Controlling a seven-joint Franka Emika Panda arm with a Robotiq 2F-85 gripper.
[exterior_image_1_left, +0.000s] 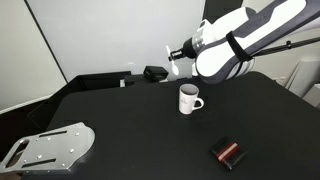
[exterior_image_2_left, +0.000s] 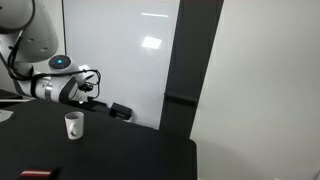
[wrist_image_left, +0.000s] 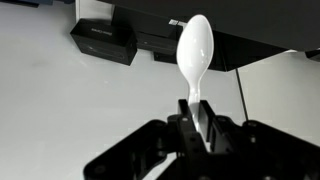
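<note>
In the wrist view a white spoon sticks out past my gripper, its bowl outward and its handle pinched between the shut fingers. Exterior view 1 shows the same spoon in the air over the back of the table, bowl lower than handle, with the gripper at its upper part. A white mug stands upright on the black table, below the spoon and a little to its right. The mug also appears in exterior view 2, beneath the arm; the spoon is hard to make out there.
On the table's near right lies a dark block with a reddish stripe. A grey metal plate sits at the left edge. Small black boxes line the back by the whiteboard. Mid-table is clear left of the mug.
</note>
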